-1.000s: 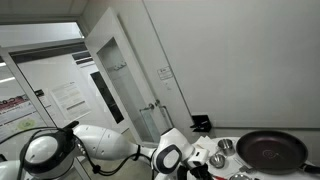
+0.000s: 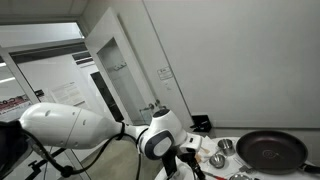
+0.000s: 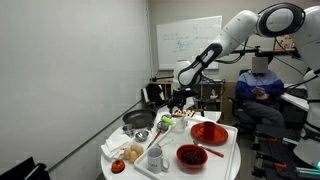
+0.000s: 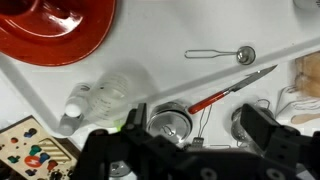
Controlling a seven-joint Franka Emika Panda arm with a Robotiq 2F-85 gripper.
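My gripper stands open above the table, its two dark fingers apart in the wrist view with nothing held between them. Below and between them lie a red-handled knife (image 4: 232,89) and a round metal cup (image 4: 170,124), which the left finger partly covers. A small metal measuring spoon (image 4: 222,52) rests on the white tray beyond the fingers. To the left lies a clear bottle (image 4: 108,98). A red dish (image 4: 65,42) fills the upper left corner. The second exterior view shows the gripper (image 3: 183,100) over the far part of the table.
A black pan (image 2: 271,150) sits near the wall. A red bowl (image 3: 191,157) with dark contents and a white mug (image 3: 155,160) occupy the near tray area. A checkered board (image 4: 35,150) with colored pieces lies at lower left in the wrist view.
In the first exterior view, the hand has shifted somewhat left and upward, and the forearm has swung with it. The pan and metal cups there have stayed put.
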